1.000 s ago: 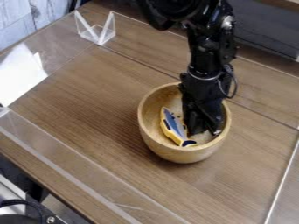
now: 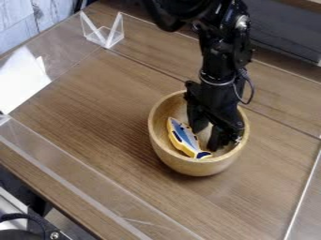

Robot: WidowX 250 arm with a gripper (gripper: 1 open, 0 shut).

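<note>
A round wooden bowl (image 2: pixel 174 160) stands at the middle right of the table. Inside it, on the left, lies a yellow, white and blue elongated object (image 2: pixel 183 137). My black gripper (image 2: pixel 216 133) reaches down into the right part of the bowl, beside that object. Its fingertips are dark and crowded, so how far apart they are and whether anything is between them is unclear.
The wooden table (image 2: pixel 94 112) is mostly clear. A clear plastic stand (image 2: pixel 103 33) sits at the back left, and a white sheet (image 2: pixel 15 82) lies at the left edge.
My gripper has shifted slightly left inside the bowl, toward the yellow and blue object.
</note>
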